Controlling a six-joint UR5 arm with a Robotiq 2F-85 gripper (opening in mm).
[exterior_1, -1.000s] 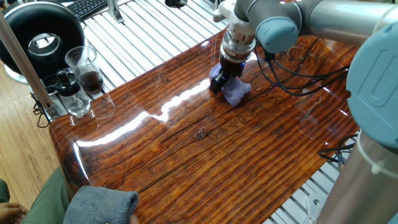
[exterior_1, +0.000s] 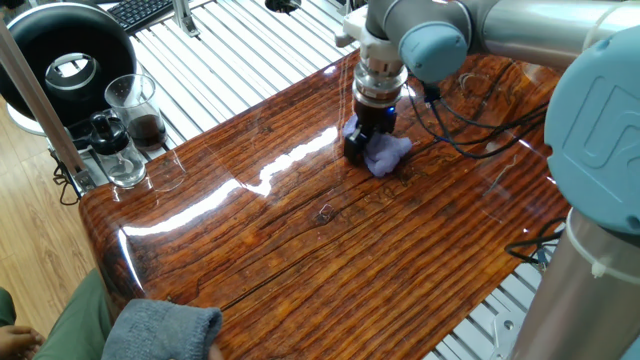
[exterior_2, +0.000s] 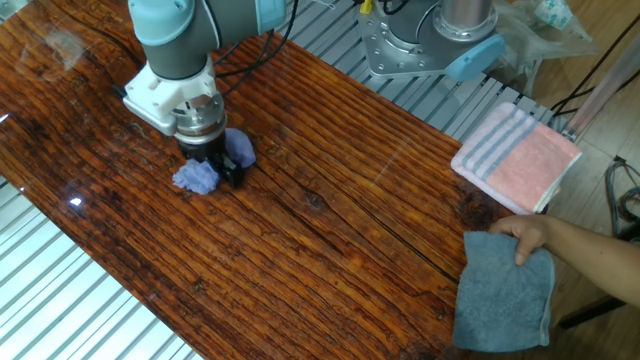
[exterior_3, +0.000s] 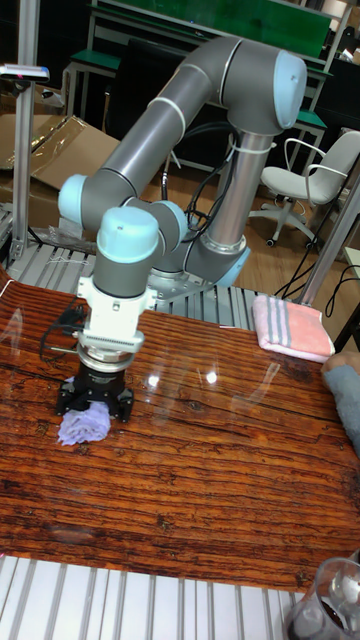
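A crumpled purple cloth (exterior_1: 387, 153) lies bunched against the glossy brown wooden tabletop (exterior_1: 320, 230), toward its far side in exterior view 1. My gripper (exterior_2: 212, 178) points down into it, low over the wood and shut on the cloth. Folds stick out on two sides of the black fingers (exterior_2: 236, 177). From the front, in exterior view 3, a bunch of the cloth (exterior_3: 85, 425) shows under and before the gripper (exterior_3: 94, 411). The part between the fingertips is hidden by fabric.
A person's hand holds a grey towel (exterior_2: 505, 290) at one table end; a folded pink striped towel (exterior_2: 520, 155) lies nearby. A glass (exterior_1: 137, 110) and a small jar (exterior_1: 118, 150) stand at a corner. Black cables (exterior_1: 470, 140) hang beside the arm. Mid-table is clear.
In exterior view 1 my gripper and the purple cloth have shifted slightly right and down together. The wrist has become more upright. The grey towel has not visibly moved.
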